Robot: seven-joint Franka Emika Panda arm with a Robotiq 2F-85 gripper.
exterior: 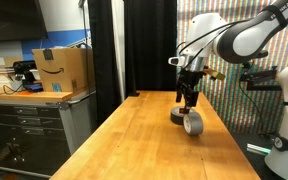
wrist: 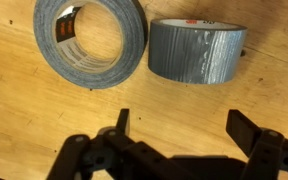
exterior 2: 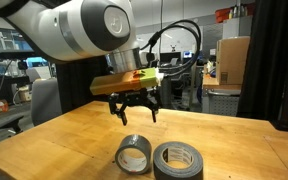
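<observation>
Two rolls of grey duct tape are on the wooden table. The first roll [wrist: 132,45] lies flat, its round hole facing up at the upper left of the wrist view. Close beside it, the second roll [wrist: 196,52] stands on its edge, showing its silvery outer band. My gripper is open above the table, its dark fingers wide apart over bare wood. In the wrist view both rolls appear beyond the fingertips. From exterior view 2, the gripper [exterior 2: 134,108] hangs above the standing roll [exterior 2: 134,141], with a gap between them.
The wooden table [exterior: 124,137] is clear over most of its length. A cardboard box [exterior: 62,68] rests on a dark drawer cabinet [exterior: 34,125] away from the table. An office chair [exterior 2: 46,98] stands beyond the table's edge.
</observation>
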